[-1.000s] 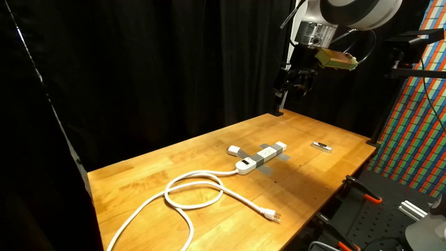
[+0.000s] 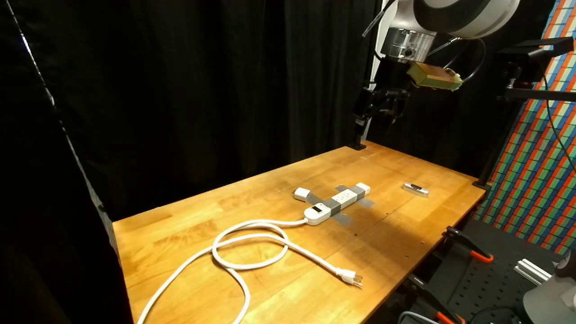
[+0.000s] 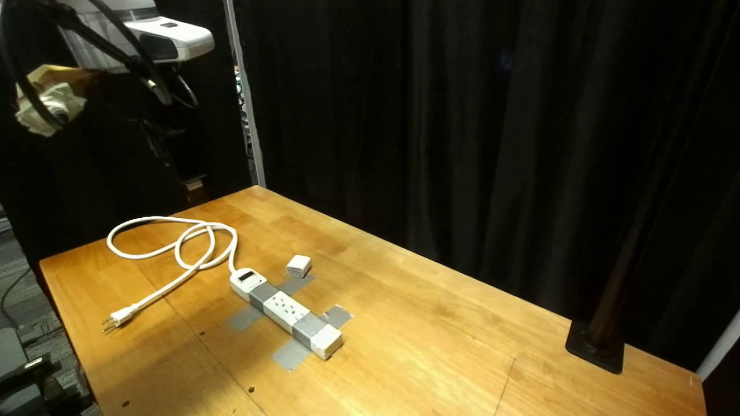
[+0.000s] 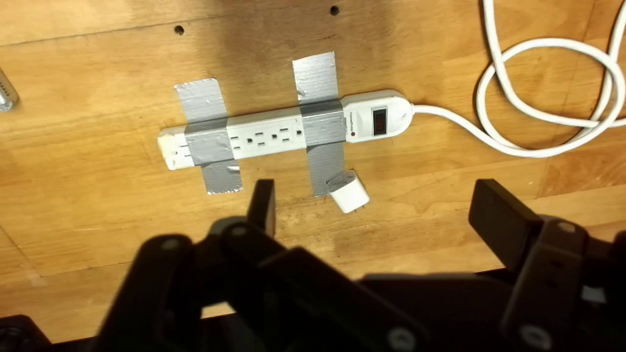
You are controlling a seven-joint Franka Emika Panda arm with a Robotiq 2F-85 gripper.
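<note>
A white power strip [image 4: 267, 134] lies on the wooden table, held down by two bands of grey tape. Beside it, on the end of one tape band, rests a small white charger plug [image 4: 349, 192], its prongs facing away from the strip; the same charger plug [image 3: 299, 266] shows in exterior view 2. My gripper stands open high above the table, its fingers far apart with nothing gripped. In the wrist view the charger appears between the fingertips, well below them. Exterior view 1 shows the dark gripper [image 2: 380, 108] over the table's far end.
The strip's white cord [image 2: 254, 265] loops over one end of the table, its plug [image 2: 349, 277] near the edge. A small grey-white object [image 2: 416, 189] lies beyond the strip. Black clamps [image 2: 467, 244] grip one edge. A black post base [image 3: 594, 346] stands at a corner.
</note>
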